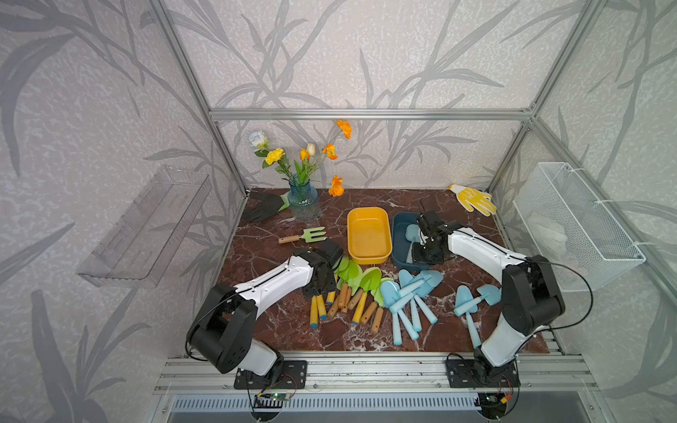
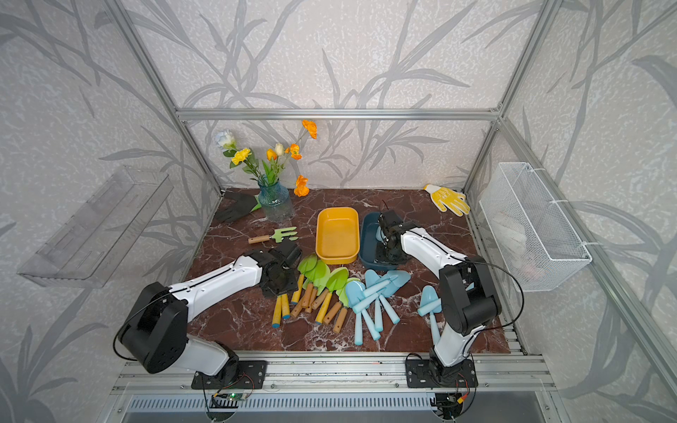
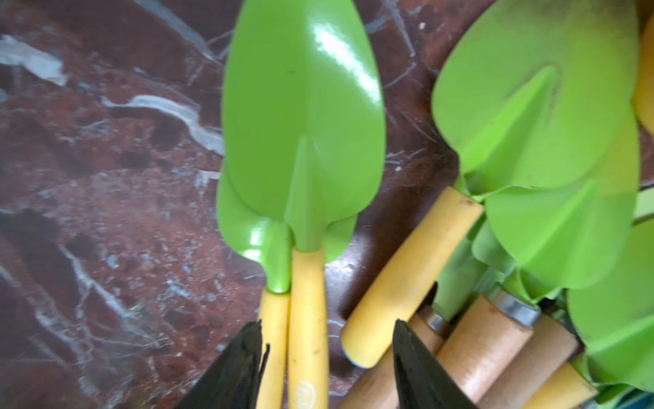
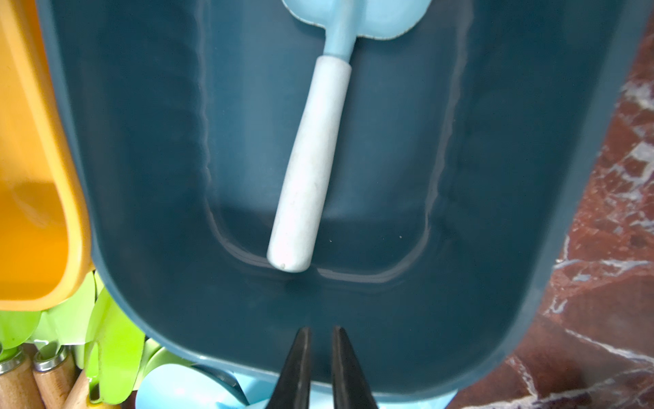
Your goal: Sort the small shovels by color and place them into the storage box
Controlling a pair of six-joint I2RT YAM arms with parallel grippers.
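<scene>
Green shovels (image 3: pixel 303 102) with yellow or wooden handles lie piled at front centre. My open left gripper is above two yellow handles (image 3: pixel 308 327), nothing held. Light-blue shovels (image 1: pixel 416 282) are piled at front right, with a few farther right. One light-blue shovel (image 4: pixel 306 170) with a pale handle lies inside the dark-blue box (image 4: pixel 517 204). My right gripper is over that box's near part, its fingers close together; whether anything is between them is unclear. The yellow box (image 1: pixel 369 232) stands empty beside it.
A vase of flowers (image 1: pixel 303 201), a dark glove (image 1: pixel 264 208) and a hand fork (image 1: pixel 310 234) are at back left. A yellow glove (image 1: pixel 472 199) lies at back right. Clear and white wire baskets hang at the sides. Bare table shows left of the green pile.
</scene>
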